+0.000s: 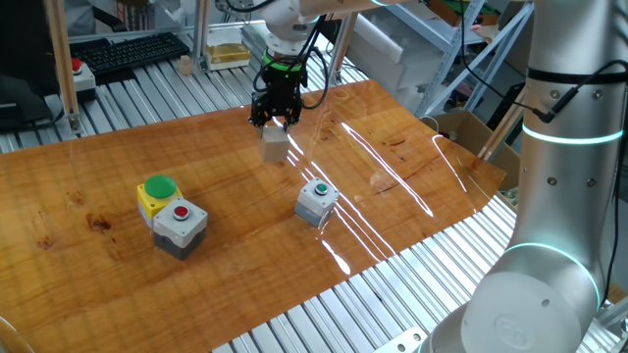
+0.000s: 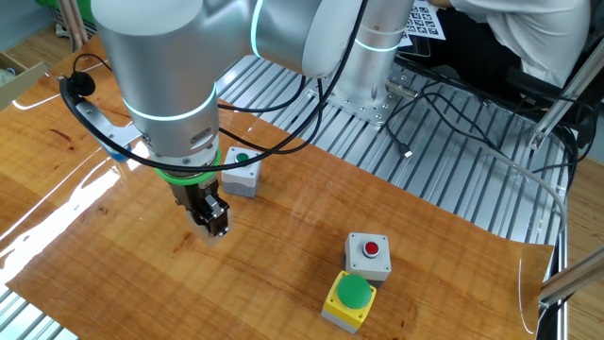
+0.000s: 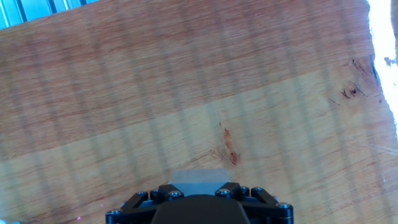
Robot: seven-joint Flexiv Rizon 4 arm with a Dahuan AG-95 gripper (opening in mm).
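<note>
A pale grey block point(image 1: 275, 145) is at the tips of my black gripper point(image 1: 276, 122), towards the far side of the wooden table. In the wrist view, the front of the block point(image 3: 199, 179) shows between the fingers, which appear closed on its sides. The second exterior view shows the gripper point(image 2: 215, 223) pointing down with the block point(image 2: 200, 229) mostly hidden behind it. Whether the block's underside touches the wood cannot be told.
A small grey box with a green button point(image 1: 316, 201) stands nearer the arm's base. To the left, a yellow box with a green button point(image 1: 159, 195) stands against a grey box with a red button point(image 1: 181, 227). Bare wooden tabletop point(image 1: 235, 265) lies between them.
</note>
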